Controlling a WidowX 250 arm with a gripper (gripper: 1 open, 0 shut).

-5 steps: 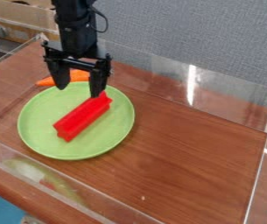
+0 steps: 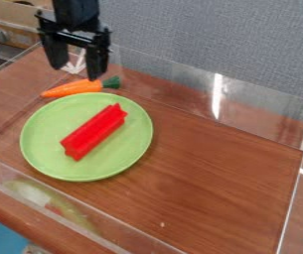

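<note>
My black gripper hangs open at the upper left, above and behind the green plate, with nothing seen between its fingers. A red bar-shaped object lies diagonally on the green plate. An orange carrot with a green top lies behind the plate, below the gripper.
The wooden surface is bare to the right of the plate. Clear low walls edge it, with a grey wall behind. Something pale behind the carrot is too small to tell.
My gripper has risen and moved back and slightly left, away from over the plate, uncovering more of the carrot. The plate and red object are unchanged.
</note>
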